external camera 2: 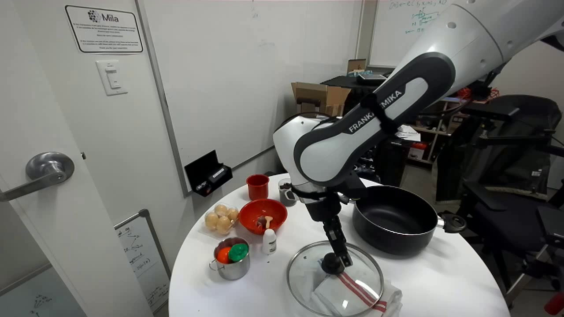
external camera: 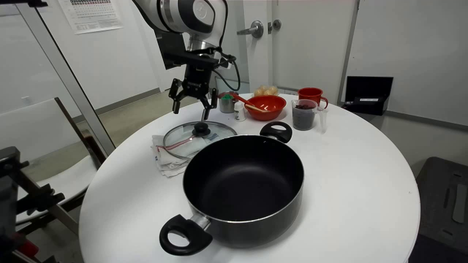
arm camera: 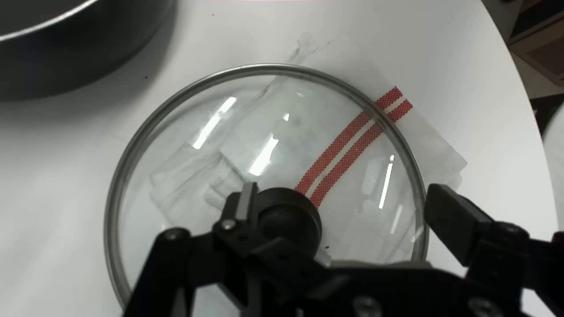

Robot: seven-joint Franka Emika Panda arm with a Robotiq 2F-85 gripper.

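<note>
My gripper (external camera: 190,110) is open above the glass lid (external camera: 226,128), its fingers spread wide with nothing held between them. The lid's black knob (external camera: 201,129) sits lower than the fingertips in exterior view 1. From the wrist, the knob (arm camera: 288,219) appears close by the left finger (arm camera: 244,203), which partly covers it; the right finger (arm camera: 449,222) is well off to the side, over the lid's rim. Beneath the lid lies a folded white cloth (external camera: 164,163) with red stripes. The empty black pot (external camera: 245,175) stands beside the lid, uncovered.
Behind the lid are a metal pot (external camera 2: 232,267) with red and green items, a white bottle (external camera 2: 269,241), a red bowl (external camera 2: 264,224), a carton of eggs (external camera 2: 219,219), a red mug (external camera 2: 257,187) and a measuring cup (external camera: 303,117). The table's right side (external camera: 351,175) is clear.
</note>
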